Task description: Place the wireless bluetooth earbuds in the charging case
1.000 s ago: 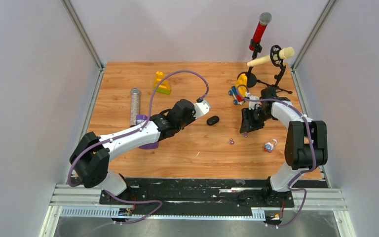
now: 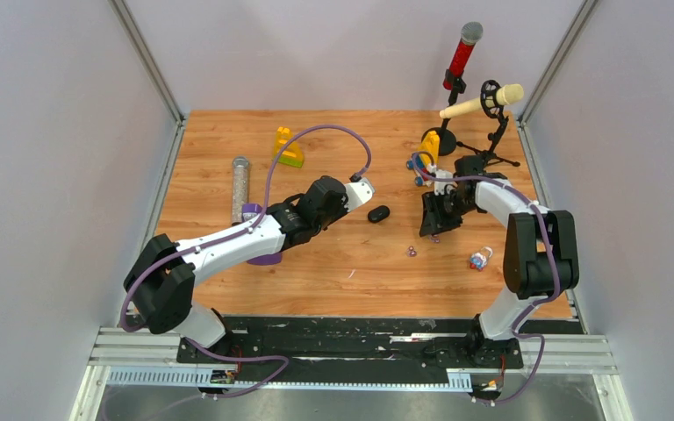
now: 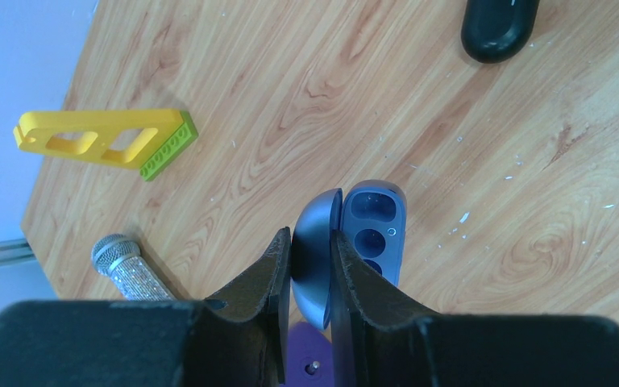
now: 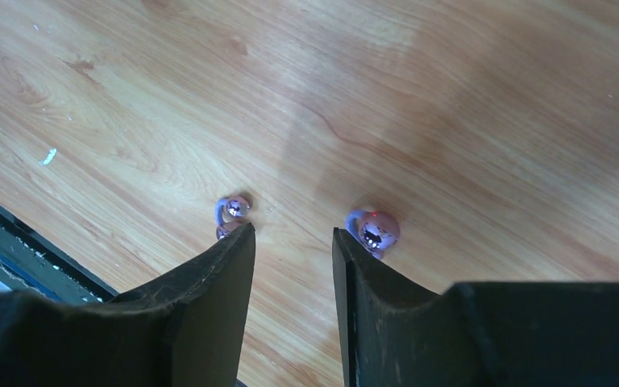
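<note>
My left gripper is shut on the dark blue charging case (image 3: pixel 396 230), with the case's raised lid between the fingers. The case stands open, and its hollows face the camera; those that show look empty. On the wooden table lie two small purple earbuds. The left earbud (image 4: pixel 234 211) is just past the tip of my right gripper's left finger, partly hidden by it. The right earbud (image 4: pixel 379 232) is beside the right fingertip. My right gripper hangs over the table with its fingers parted, and only bare wood shows between them.
A black oval object (image 2: pixel 378 214) lies mid-table between the arms. A small toy (image 2: pixel 480 258) sits right of the earbuds. Yellow blocks (image 2: pixel 289 148), a silver microphone (image 2: pixel 240 189) and a purple object (image 2: pixel 266 259) are on the left; stands (image 2: pixel 494 132) fill the back right.
The left arm and the case have stayed still.
</note>
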